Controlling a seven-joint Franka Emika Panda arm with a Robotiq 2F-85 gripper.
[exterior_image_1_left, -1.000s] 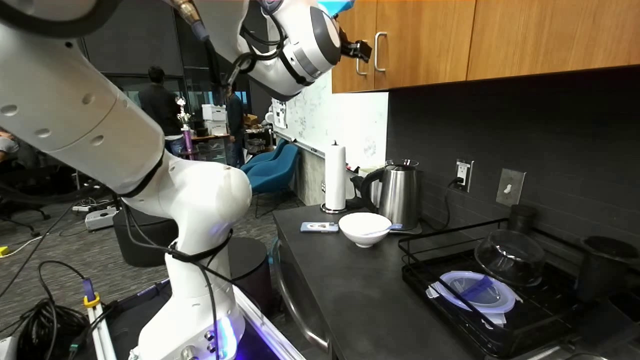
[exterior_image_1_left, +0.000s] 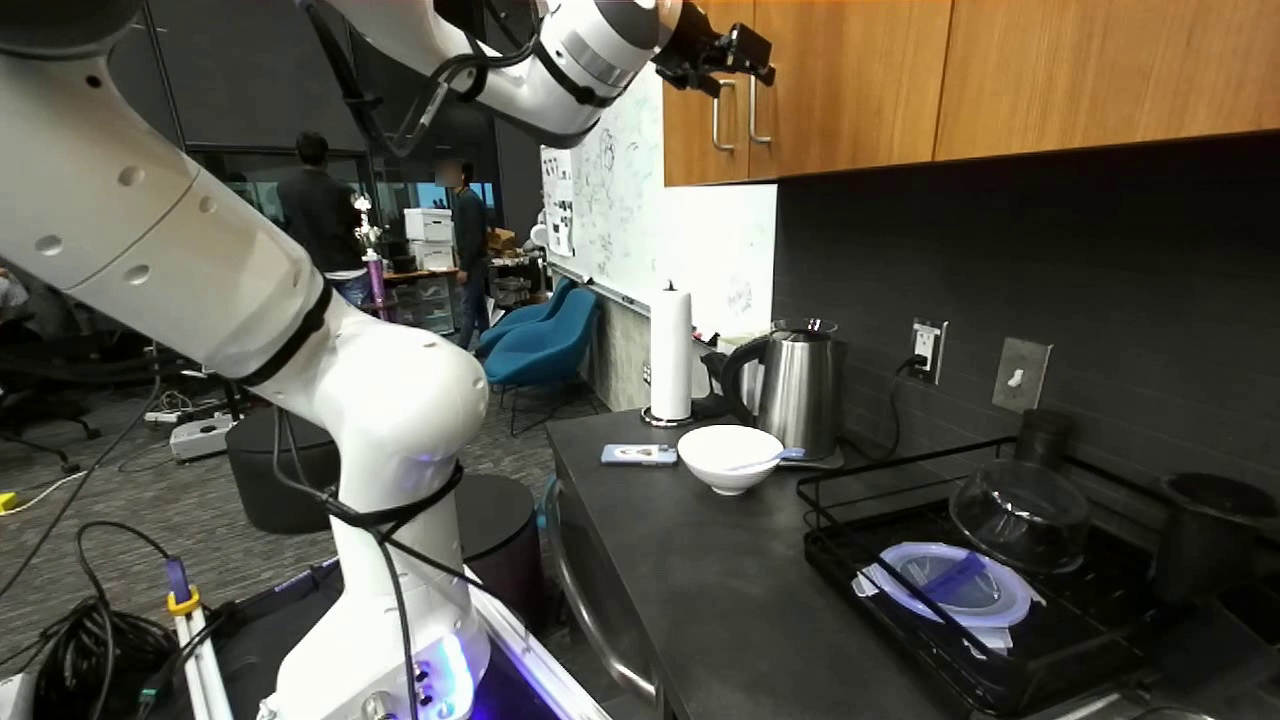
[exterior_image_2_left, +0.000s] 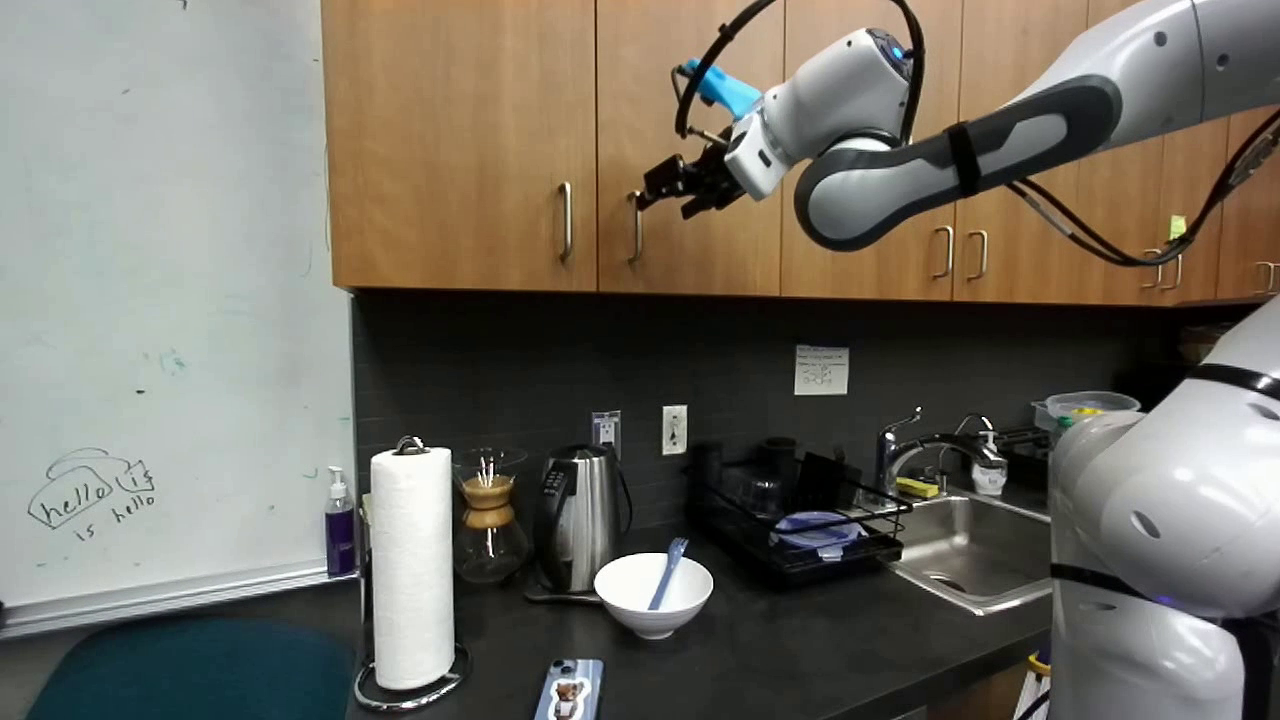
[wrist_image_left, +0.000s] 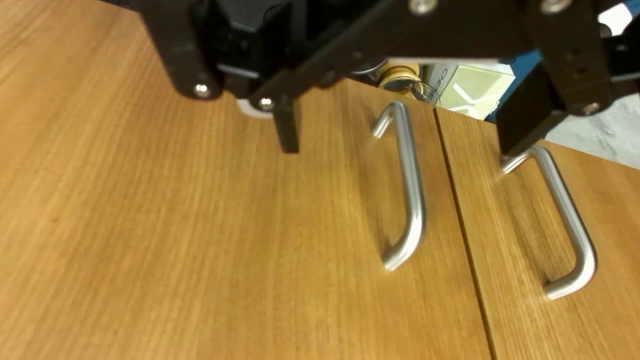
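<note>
My gripper (exterior_image_2_left: 669, 204) is open in front of the wooden wall cabinet, with nothing held between its fingers. Two silver bar handles flank the seam between closed doors; in exterior view 2 the right one (exterior_image_2_left: 636, 228) is close to the fingertips and the left one (exterior_image_2_left: 566, 222) farther off. The wrist view shows the nearer handle (wrist_image_left: 414, 186) lined up with the gap between the fingers, while the other handle (wrist_image_left: 570, 222) is past the far finger. No contact with either handle is clear. Exterior view 1 has the gripper (exterior_image_1_left: 741, 70) at the cabinet's lower part.
Below, the counter (exterior_image_2_left: 768, 648) carries a paper towel roll (exterior_image_2_left: 411, 570), a glass carafe (exterior_image_2_left: 489, 528), a steel kettle (exterior_image_2_left: 578, 516), a white bowl (exterior_image_2_left: 624, 596) with a blue utensil, and a phone (exterior_image_2_left: 569, 690). A black dish rack (exterior_image_2_left: 888, 546) and sink stand farther right.
In exterior view 1 the gripper has moved up and to the right, turning as it went, and now overlaps the handle tops. The arm has shifted with it. Counter objects and doors look unchanged.
</note>
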